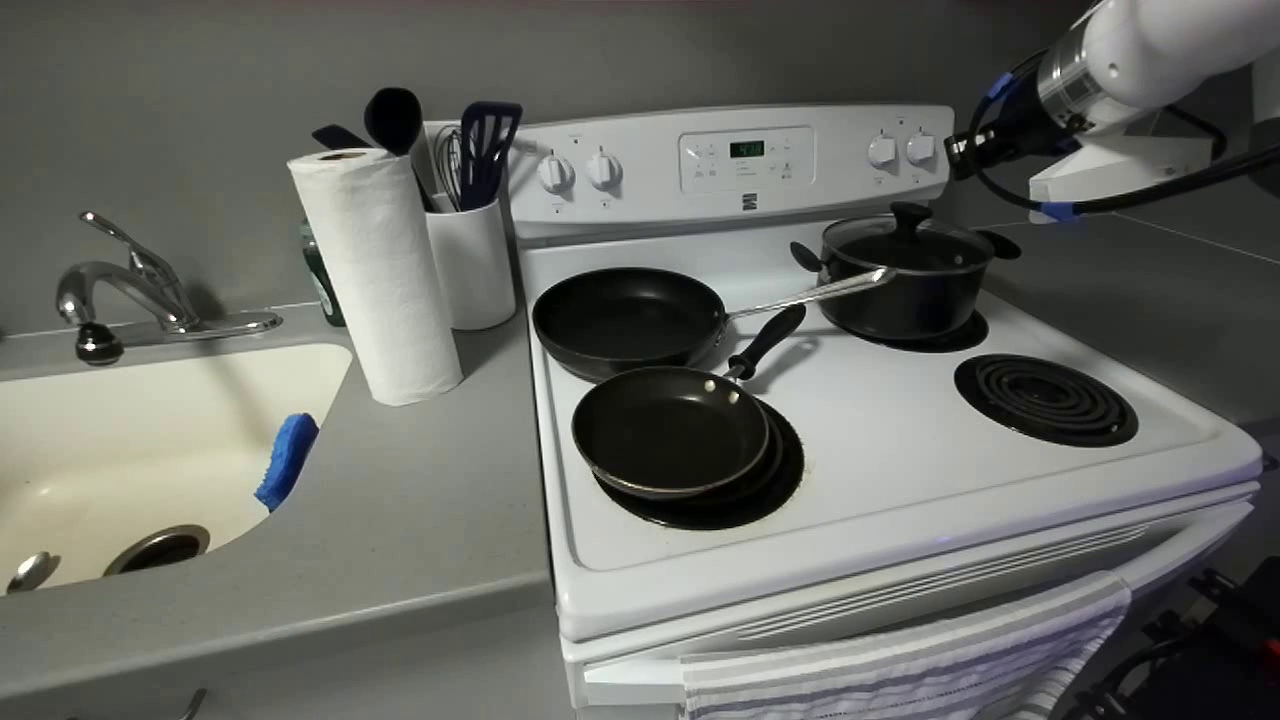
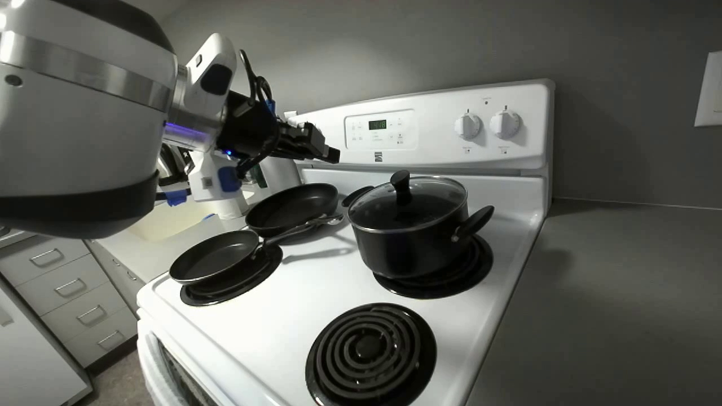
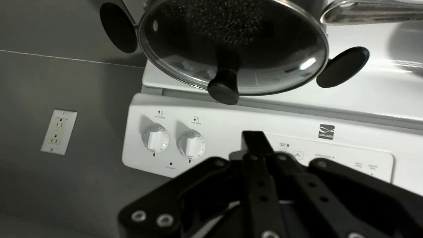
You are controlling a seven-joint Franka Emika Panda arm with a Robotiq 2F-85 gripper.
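My gripper is shut, and nothing shows between its fingers. It hangs in the air above the stove, level with the control panel (image 2: 416, 128) in the second exterior view. A black pot (image 1: 897, 298) with a glass lid (image 2: 433, 197) stands on the back right burner. The lid's black knob (image 3: 224, 92) points up, clear of my gripper. Two dark frying pans rest on the left side of the stove: the larger pan (image 1: 630, 314) behind, the smaller pan (image 1: 672, 430) in front on a burner.
The front right burner (image 2: 370, 352) is bare. A paper towel roll (image 1: 378, 282) and a white utensil holder (image 1: 474, 264) stand left of the stove, beside the sink (image 1: 144, 420). Grey counter (image 2: 609, 291) to the right is clear. A striped towel (image 1: 912, 660) hangs in front.
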